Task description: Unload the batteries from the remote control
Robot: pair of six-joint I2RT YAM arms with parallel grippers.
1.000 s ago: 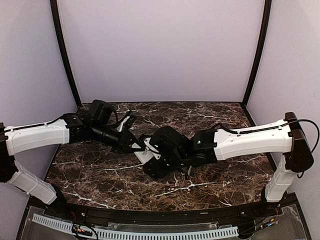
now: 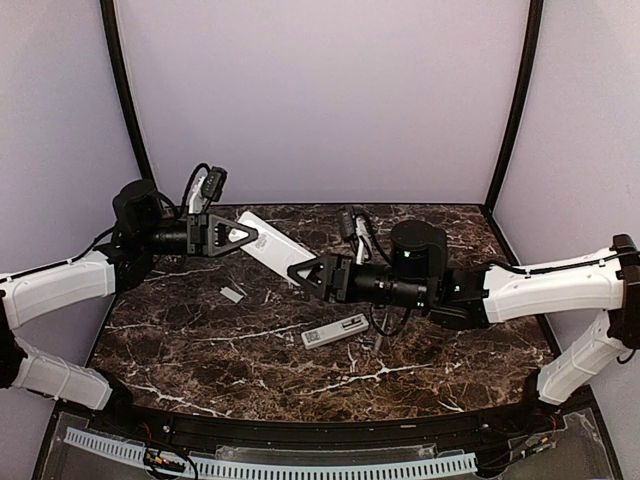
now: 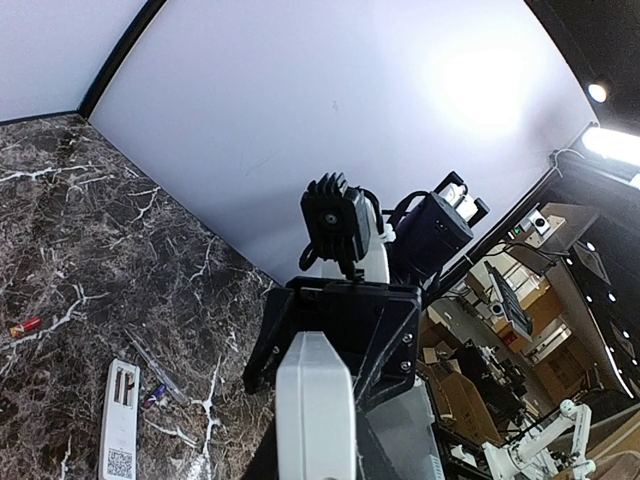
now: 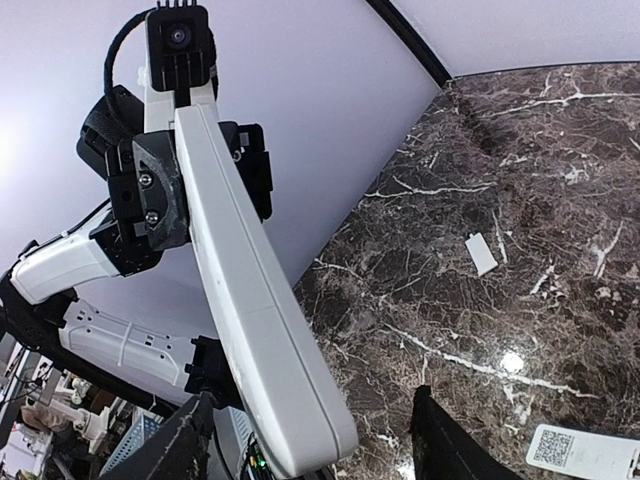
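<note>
A white remote (image 2: 272, 250) is held aloft at a slant, my left gripper (image 2: 234, 235) shut on its upper end. My right gripper (image 2: 305, 275) is at the lower end; in the right wrist view its fingers stand apart either side of the white end (image 4: 300, 430), and I cannot tell whether they touch it. A second grey-white piece with an open, empty compartment (image 2: 335, 331) lies on the table below. A small white cover (image 2: 231, 295) lies to the left.
A red battery (image 3: 25, 327), a blue one (image 3: 154, 396) and a clear slim object (image 3: 150, 360) lie on the marble table (image 2: 200, 350). The table is bare toward the front; walls bound the back and sides.
My left gripper has risen and moved left with the white remote. My right gripper has risen from low near the table to the remote's lower end.
</note>
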